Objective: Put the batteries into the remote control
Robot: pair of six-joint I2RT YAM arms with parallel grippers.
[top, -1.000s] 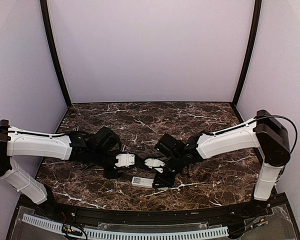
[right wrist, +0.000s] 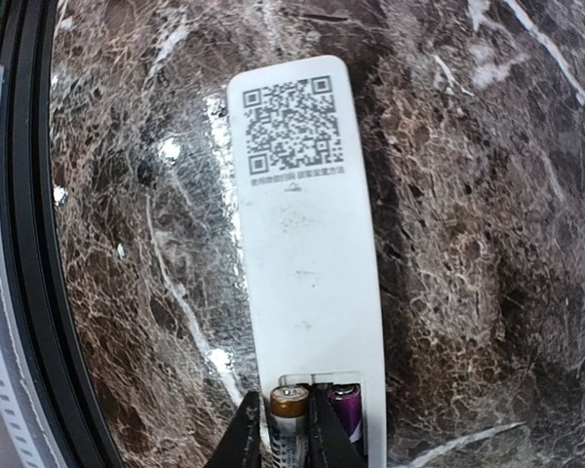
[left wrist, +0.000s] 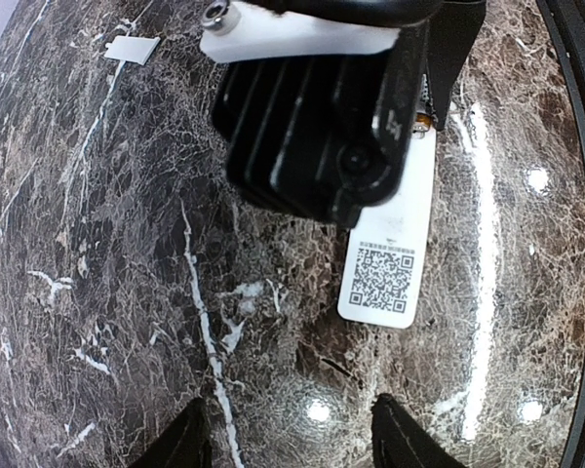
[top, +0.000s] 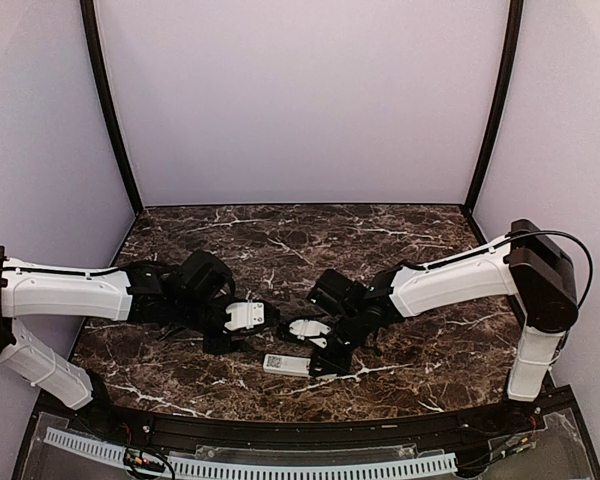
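The white remote point(right wrist: 307, 253) lies back-up on the marble table, its battery compartment at the lower end in the right wrist view. A purple battery point(right wrist: 345, 409) sits in the compartment. My right gripper is shut on a copper-topped battery point(right wrist: 289, 402) at the compartment, beside the purple one; how far it is seated I cannot tell. In the top view my right gripper point(top: 325, 360) covers that end of the remote. My left gripper stands open to the left of the remote, nothing between its fingers, low in its own wrist view.
The remote's small white battery cover point(left wrist: 132, 49) lies on the table in the left wrist view. The table's dark front edge point(top: 310, 430) runs close to the remote. The back of the table point(top: 300, 230) is clear.
My left arm has drawn back slightly to the left from the remote. My right arm stays about where it was, over the battery compartment.
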